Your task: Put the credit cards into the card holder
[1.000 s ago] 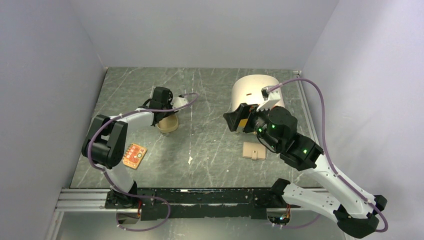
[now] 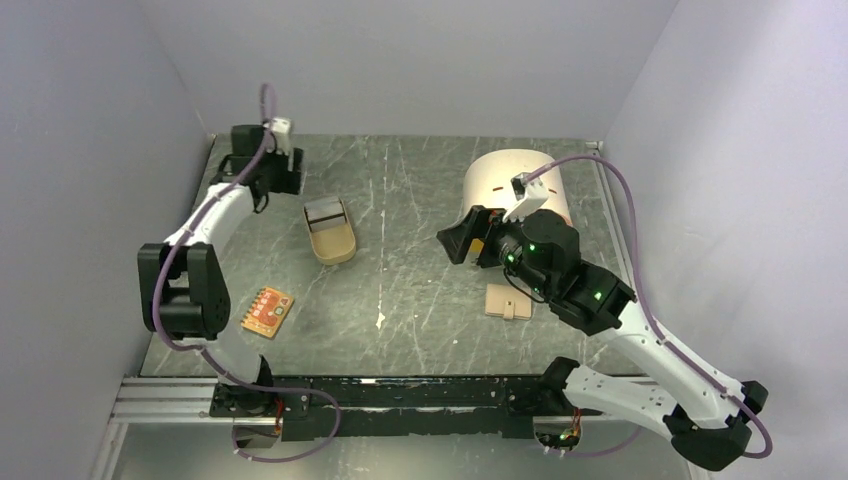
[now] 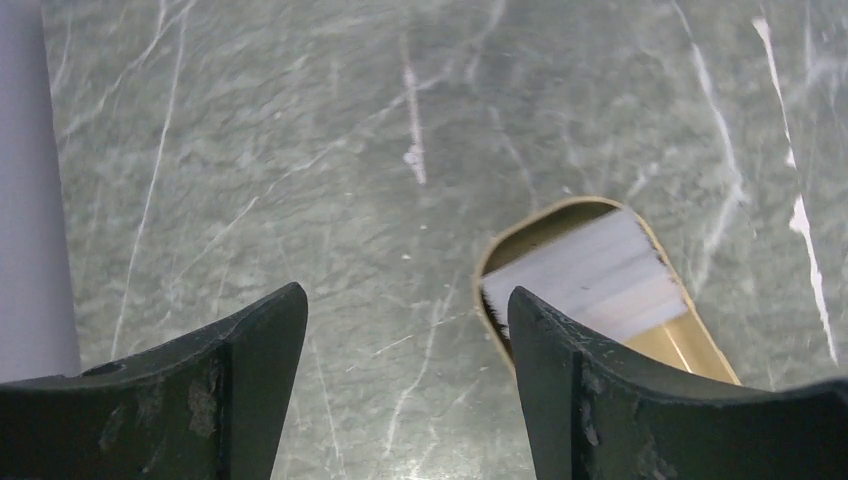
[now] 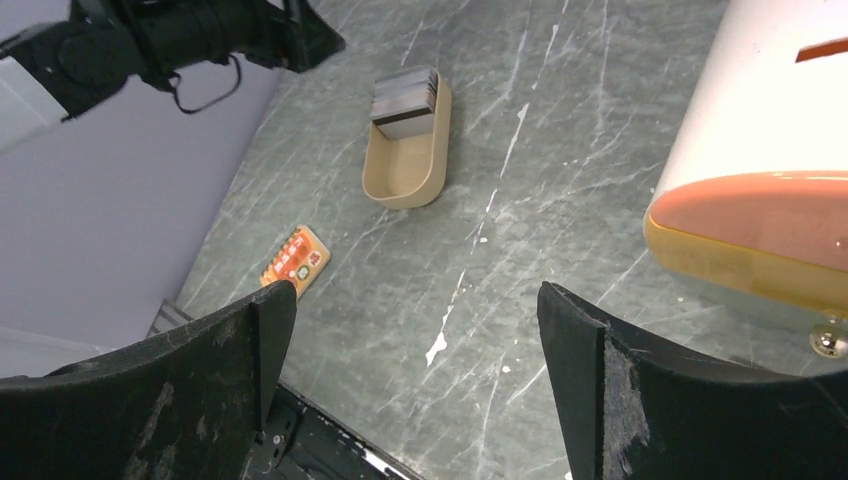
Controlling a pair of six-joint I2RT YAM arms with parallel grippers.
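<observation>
A tan open box with rounded ends stands left of the table's middle. Flat greyish cards are stacked in its far half, and the near half shows bare floor. My left gripper, blurred in the top view, is open and empty just beyond and left of this box. In the left wrist view one finger covers part of the box's side. A small beige wallet-like case with a clasp lies closed at the front right. My right gripper hangs open over the right half, nothing between its fingers.
A big cream rounded object with an orange and yellow front stands at the back right, partly behind my right arm. An orange spiral notebook lies front left. The table's centre is free; walls border the sides and back.
My left arm was over the tan box and has swung up and left off it, uncovering the cards inside. The right arm has shifted only slightly.
</observation>
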